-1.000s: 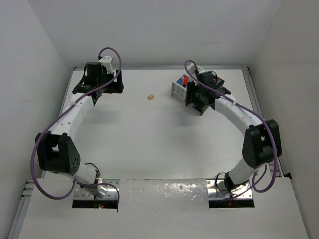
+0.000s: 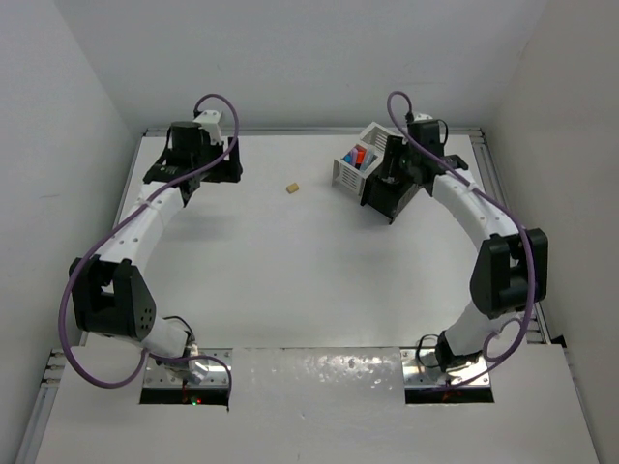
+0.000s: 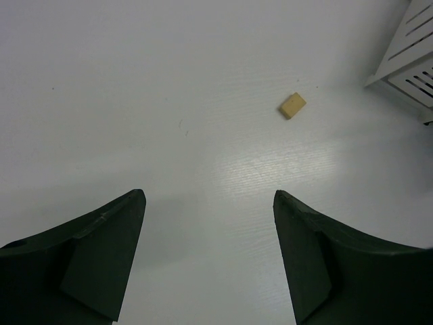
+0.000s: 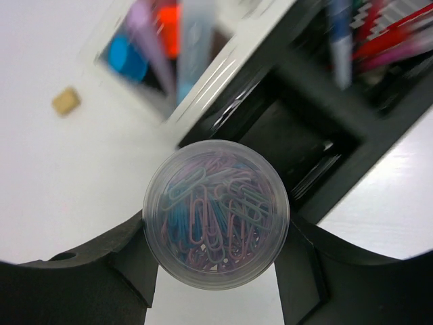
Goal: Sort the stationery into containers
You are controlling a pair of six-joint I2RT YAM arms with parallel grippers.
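Observation:
A round clear tub of coloured paper clips [image 4: 215, 172] sits between the fingers of my right gripper, which is shut on it. It is held above the near corner of a black organiser [image 2: 392, 205], beside an empty square compartment [image 4: 287, 135]. Pens and red items lie in that organiser's other part. Against it stands a white slotted box [image 2: 346, 176] with blue, purple and orange stationery inside. A small tan block [image 3: 292, 105] rests alone on the table. At the back left, my left gripper hangs open and empty.
The white table [image 2: 290, 271] is bare through its middle and front. In the top view the right arm [image 2: 459, 208] covers much of the black organiser. Walls stand close on the left, right and back.
My right gripper has shifted right and slightly back over the black organiser, uncovering more of the white box. The left arm has barely moved. The tan block stays put.

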